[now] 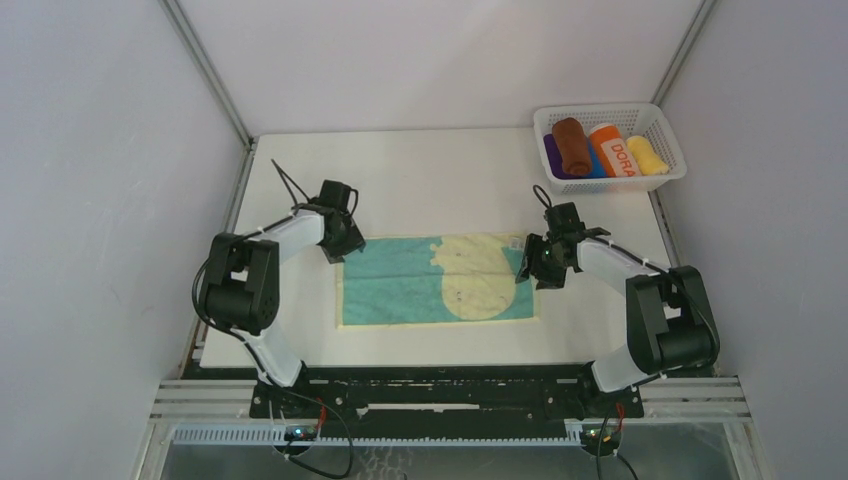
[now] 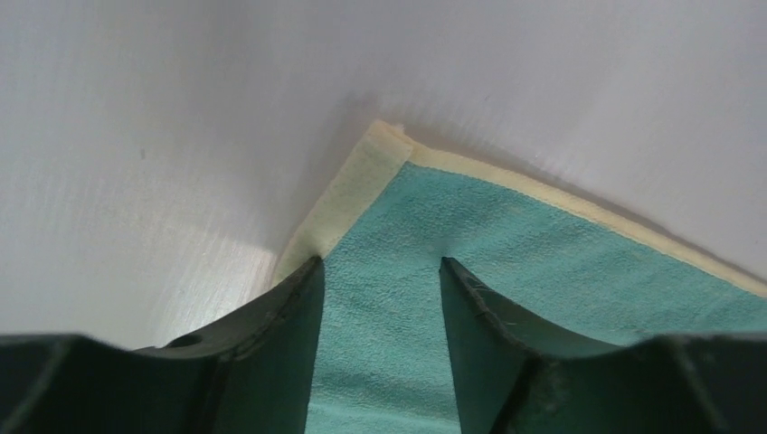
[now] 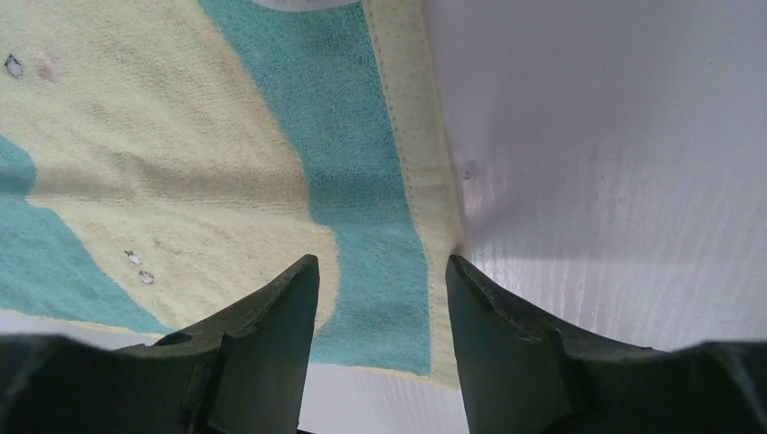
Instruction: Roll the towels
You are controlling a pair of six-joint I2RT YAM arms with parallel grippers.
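Observation:
A teal towel (image 1: 390, 280) with a cream animal figure and cream border lies flat across the middle of the table. My left gripper (image 1: 345, 250) is down at its back left corner; in the left wrist view its parted fingertips (image 2: 307, 276) meet the folded cream edge. At the right end my right gripper (image 1: 530, 265) is low over the border; in the right wrist view its fingers (image 3: 488, 316) stand apart either side of the edge strip and teal cloth. Both grippers are part open.
A white basket (image 1: 555, 118) at the back right holds several rolled towels in brown, orange, blue, purple and yellow. The table (image 1: 400, 180) is clear behind and in front of the towel.

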